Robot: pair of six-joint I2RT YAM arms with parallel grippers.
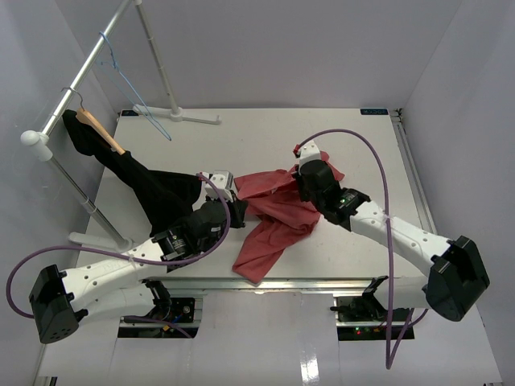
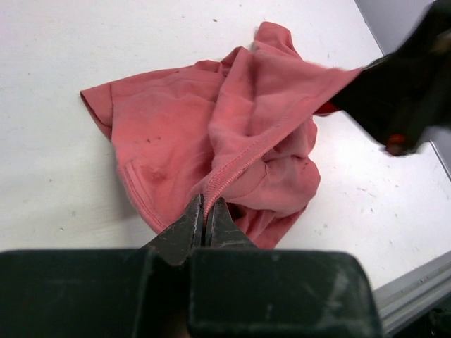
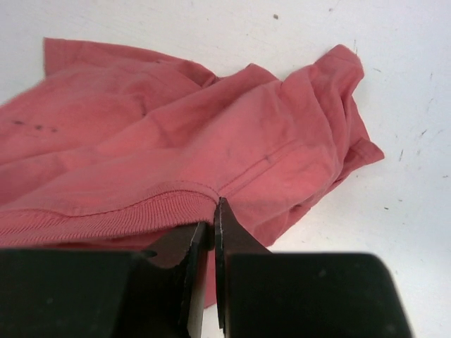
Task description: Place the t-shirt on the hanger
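Observation:
The red t-shirt (image 1: 273, 225) lies crumpled on the white table, its edge lifted between both grippers. My left gripper is shut on a seamed edge of the shirt, left of centre in the top view. My right gripper is shut on a ribbed part of it, higher up on the right; the fabric stretches between the two. A blue hanger (image 1: 134, 92) hangs empty on the rack (image 1: 87, 64) at upper left.
A black garment (image 1: 137, 173) on a wooden hanger (image 1: 100, 129) drapes onto the table at left. The rack's white feet (image 1: 201, 119) stand on the table. Bare table shows behind and right of the shirt.

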